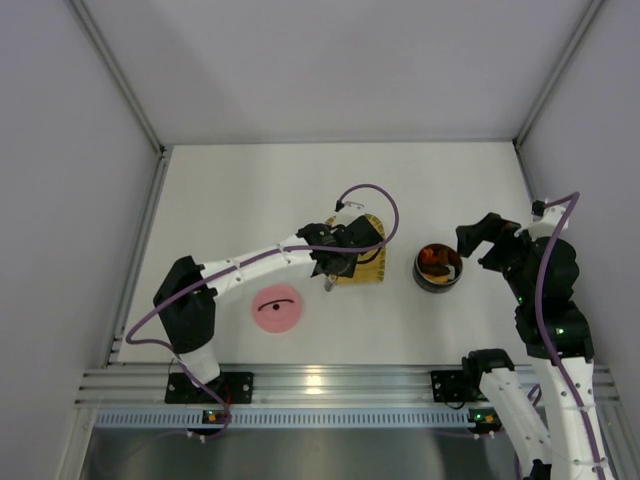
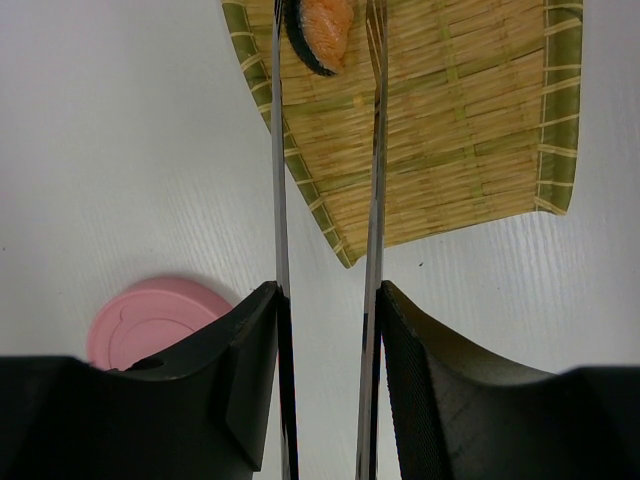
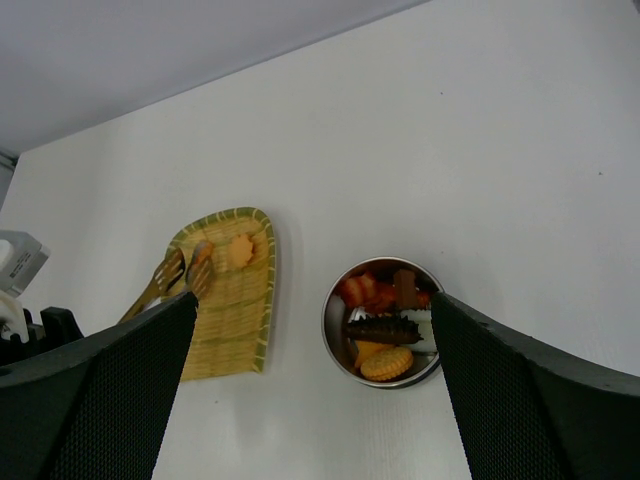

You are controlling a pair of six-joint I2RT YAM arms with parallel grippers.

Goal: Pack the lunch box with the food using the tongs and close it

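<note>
My left gripper hangs over the yellow woven mat (image 2: 450,130), its long fingertips parted either side of a salmon sushi piece (image 2: 326,35); whether they touch it I cannot tell. In the right wrist view a small orange piece (image 3: 240,250) also lies on the mat (image 3: 225,340). The round container (image 3: 432,278) to the right holds several food pieces, among them a round yellow cracker (image 3: 385,363). My right gripper (image 1: 480,235) stands open, high at the table's right side, nothing between its fingers.
A pink lid (image 1: 277,315) lies in front of the left arm. The back and front right of the white table are clear.
</note>
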